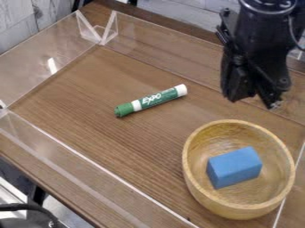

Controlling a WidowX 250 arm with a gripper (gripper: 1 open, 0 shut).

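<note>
A wooden bowl [238, 205] sits at the lower right with a blue block [234, 167] lying in it. My gripper [248, 87] is raised above and behind the bowl at the upper right, clear of the block; its dark fingertips are too unclear to tell how far apart they stand. A green-and-white Expo marker [152, 100] lies on the wooden surface left of the bowl.
The wooden tray floor [95, 134] is bare around the marker and to the left. Clear side walls edge the tray, with white clips [98, 31] at the upper left. A dark cable runs at the bottom left.
</note>
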